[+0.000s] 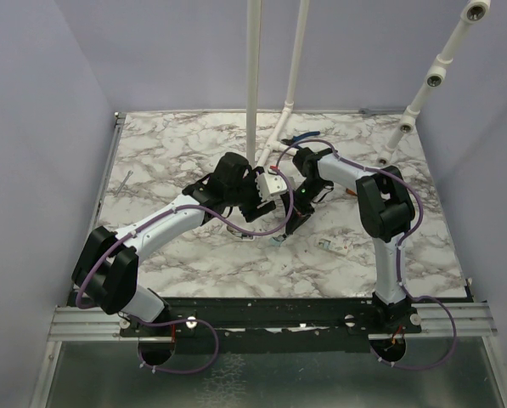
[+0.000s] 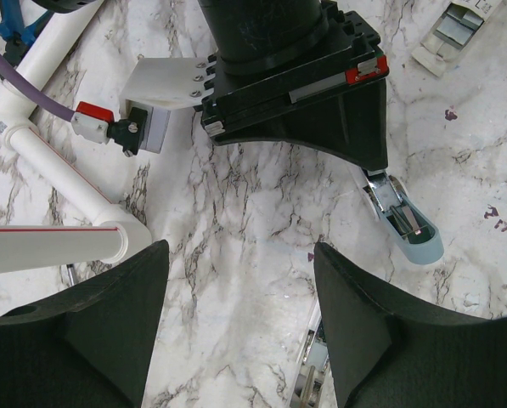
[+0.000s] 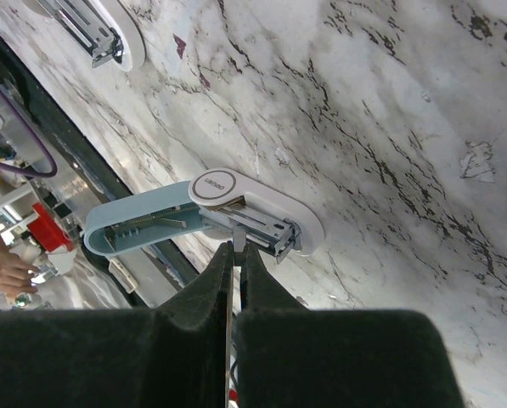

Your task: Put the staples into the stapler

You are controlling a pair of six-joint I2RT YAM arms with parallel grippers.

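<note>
An opened stapler lies on the marble table, its pale blue part (image 3: 143, 219) swung out from the white part (image 3: 278, 200). Its metal staple track (image 3: 261, 228) is exposed. My right gripper is shut, its tips at the edge of that track; I cannot make out any staples between them. In the left wrist view, the same tips come down at one end of the pale blue stapler (image 2: 419, 234). My left gripper stands open over bare table, apart from this stapler, with nothing between its fingers.
Another stapler (image 2: 311, 365) lies partly hidden beside a left finger. A pale one (image 2: 453, 34) lies to the right of the right gripper. White pipes (image 2: 62, 170) and blue-handled pliers (image 1: 302, 136) are behind the arms. The front left of the table is clear.
</note>
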